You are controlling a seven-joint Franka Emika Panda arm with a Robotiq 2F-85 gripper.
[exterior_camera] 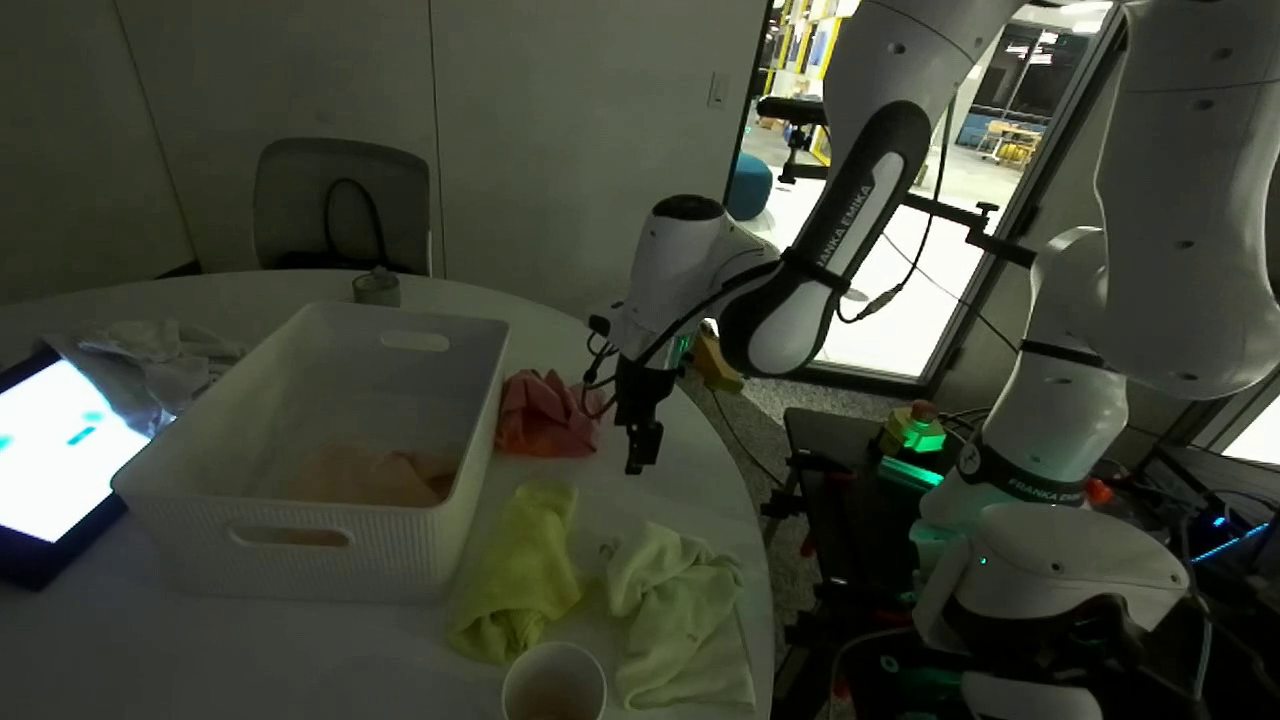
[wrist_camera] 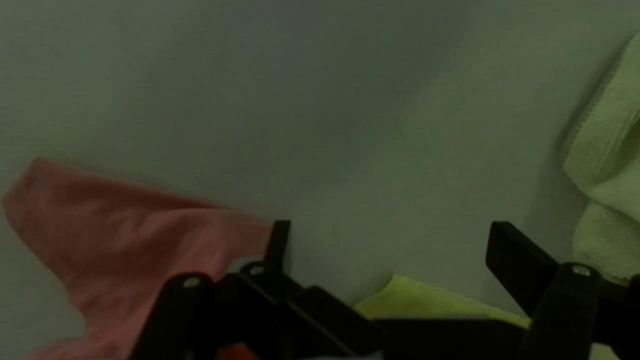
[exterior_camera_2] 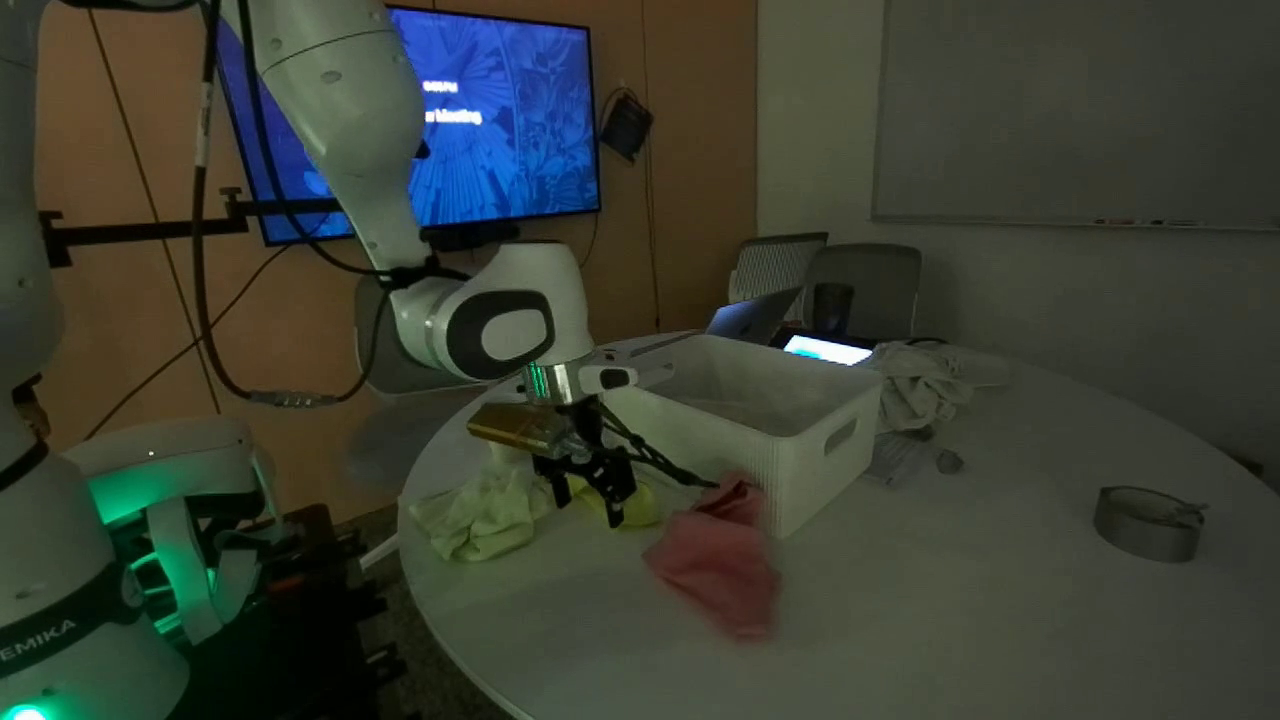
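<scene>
My gripper (exterior_camera: 642, 450) points down over the table to the right of the white box (exterior_camera: 390, 558). In the wrist view its fingers (wrist_camera: 277, 246) stand wide apart, with no cloth gripped between them. A crumpled pink cloth (exterior_camera: 542, 414) is beside the box wall; its lower part (exterior_camera_2: 732, 588) looks blurred in exterior view 2. The wrist view has the pink cloth (wrist_camera: 138, 234) by the left finger. A yellow cloth (exterior_camera: 522, 576) and a pale green cloth (exterior_camera: 678, 612) lie on the table nearer exterior camera 1. Inside the box is an orange cloth (exterior_camera: 396, 478).
A white cup (exterior_camera: 554, 684) stands near the yellow cloth. Beyond the box are a lit screen (exterior_camera: 60, 444) and a greyish cloth (exterior_camera_2: 921, 384). A grey round object (exterior_camera_2: 1148, 524) sits on the table's otherwise clear right side in exterior view 2.
</scene>
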